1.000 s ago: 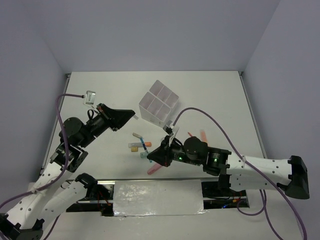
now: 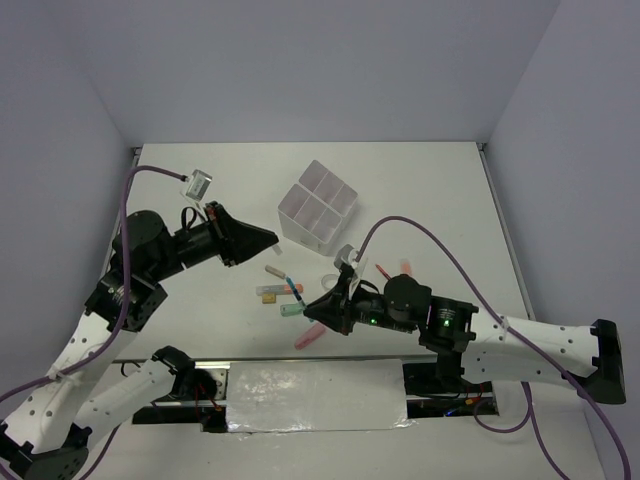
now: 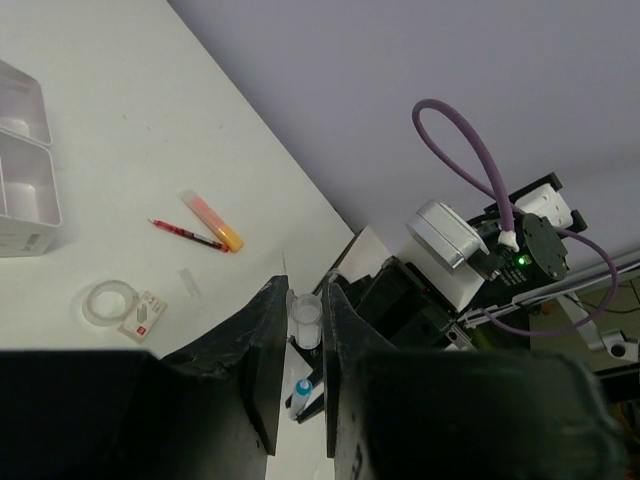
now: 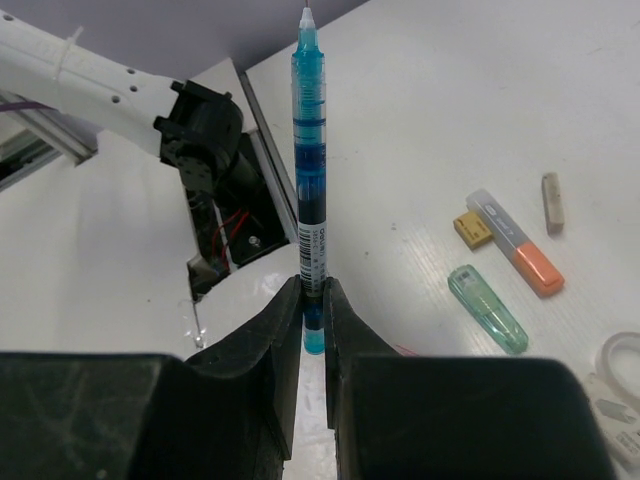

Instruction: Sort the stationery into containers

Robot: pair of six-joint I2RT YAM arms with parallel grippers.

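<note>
My left gripper (image 2: 270, 240) hangs over the table left of the white compartment container (image 2: 318, 205), shut on a small clear cylindrical piece (image 3: 306, 322). My right gripper (image 2: 318, 312) is lower, near the table's middle, shut on a blue pen (image 4: 311, 180) held upright in the right wrist view. On the table lie a green clear piece (image 4: 488, 308), a grey-and-orange highlighter (image 4: 515, 243), a yellow eraser (image 4: 472, 229), a beige stub (image 4: 553, 203), a red pen (image 3: 190, 233), an orange highlighter (image 3: 210, 219), a tape roll (image 3: 110, 303) and a pink item (image 2: 310, 336).
The table (image 2: 200, 160) is clear at the back and on both sides of the container. Walls stand behind and at both sides. Both arms reach in from the front, the right one covering the lower right of the table.
My left gripper has shifted slightly right and down in the top view, still holding its piece. My right gripper has moved a little to the right with the blue pen.
</note>
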